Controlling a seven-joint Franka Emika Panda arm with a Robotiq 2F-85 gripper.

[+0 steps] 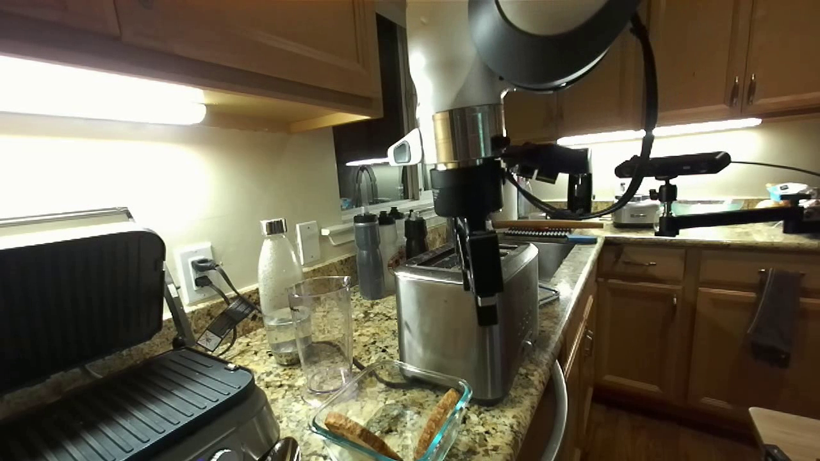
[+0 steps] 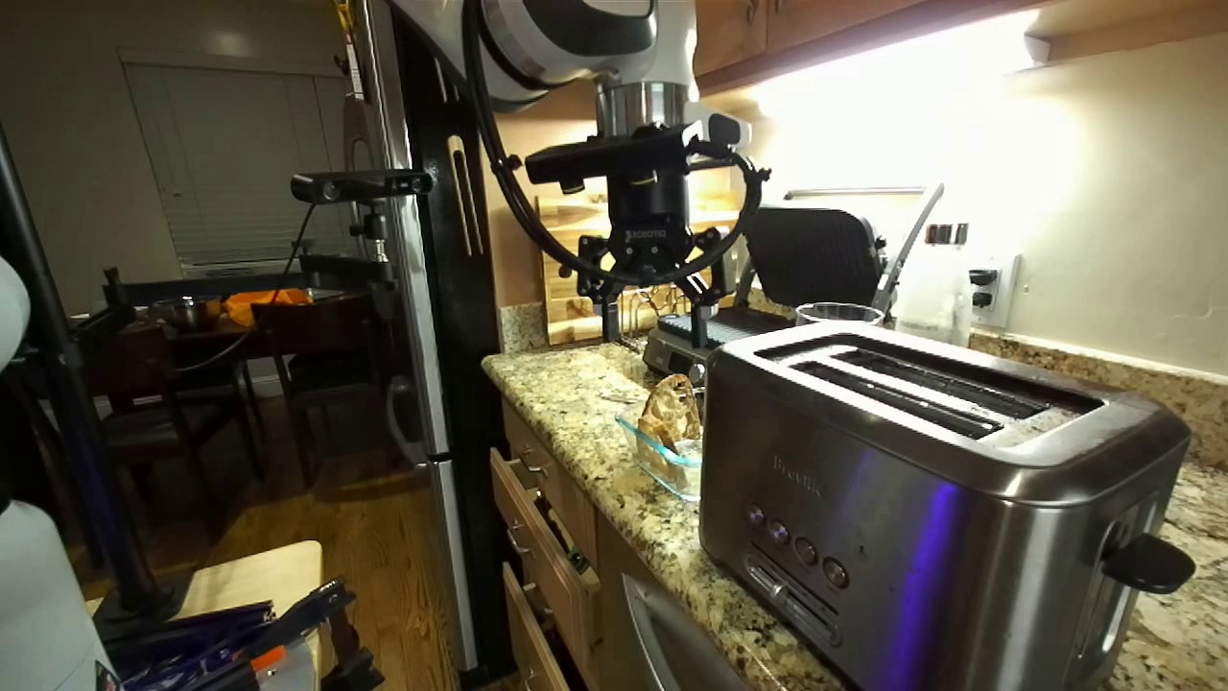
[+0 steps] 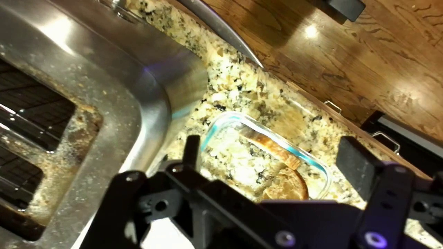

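My gripper is open and empty, its two fingers spread wide in the wrist view. Below it, between the fingers as that camera sees them, lies a clear glass dish on the counter. Two pieces of bread rest in the dish: one slice leans along its right side, the other slice along its left. The steel toaster stands close to the dish, its two top slots showing no bread. In exterior view 1 the gripper hangs in front of the toaster's upper part.
An opened grill press, a clear pitcher and a glass bottle stand around the dish. Several drink bottles line the wall behind the toaster. Drawers hang open below the counter's edge.
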